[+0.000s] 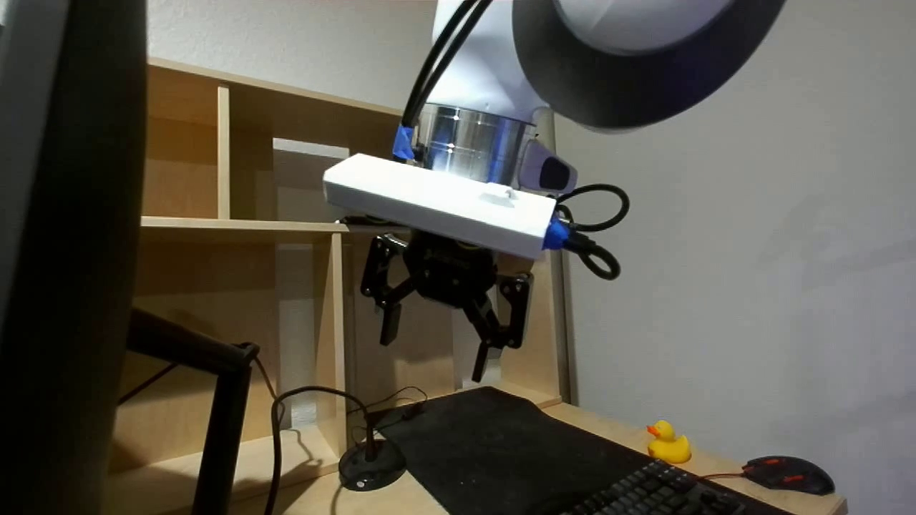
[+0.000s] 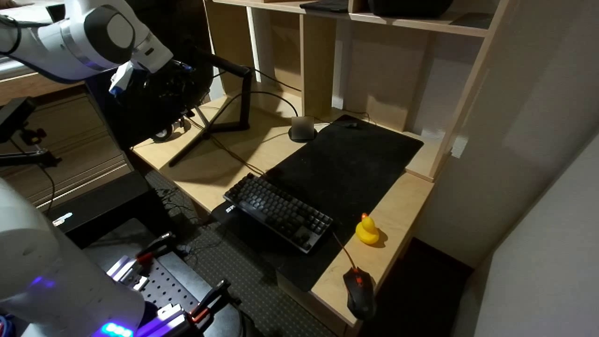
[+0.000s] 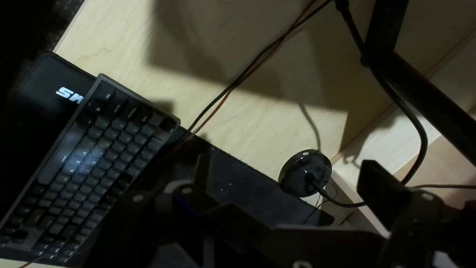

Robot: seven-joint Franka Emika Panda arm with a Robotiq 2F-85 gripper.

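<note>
Above the desk my gripper [image 1: 435,360] stands open, its two black fingers wide apart with nothing between them. In the wrist view the gripper shows one finger near the keyboard side and the other at the right, and desk, mat, keyboard, cables and the round-based device lie below. The yellow rubber duck [image 2: 367,230] sits upright on bare wood beside the black mat [image 2: 348,163], well away from the gripper. A dark keyboard [image 2: 281,210] rests on the mat, and a black mouse [image 2: 359,292] lies near the desk's front corner.
A black round-based device [image 3: 305,173] with a bent cable stands by the shelf. The black monitor stand [image 2: 245,101] and the wooden shelf [image 1: 338,343] bound the desk. Much of the mat is clear.
</note>
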